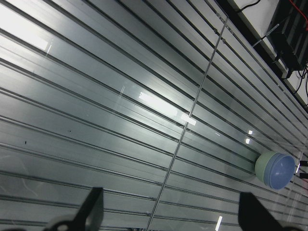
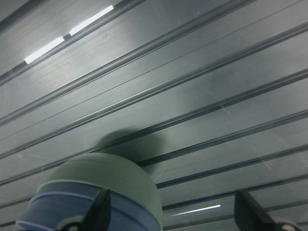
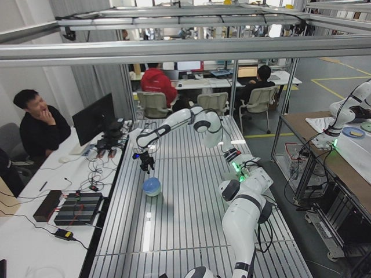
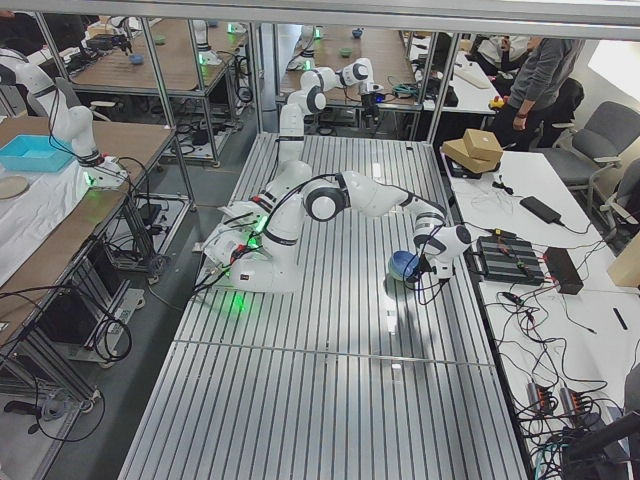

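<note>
Two blue bowls inside a pale green bowl (image 3: 152,186) sit on the slatted metal table (image 3: 174,226), also at lower right in the left wrist view (image 1: 279,171). My right gripper (image 3: 147,164) hangs open just above and beside the bowls, which fill the lower left of the right wrist view (image 2: 103,171). My left gripper (image 4: 372,108) is raised at the far end in the camera right view, open with nothing between its fingers in its wrist view, well away from the bowls.
A white side desk (image 3: 35,249) with a monitor, cables and black boxes runs along the table's edge, with a seated person (image 3: 43,127) behind it. Metal frame posts surround the workspace. Most of the slatted surface is clear.
</note>
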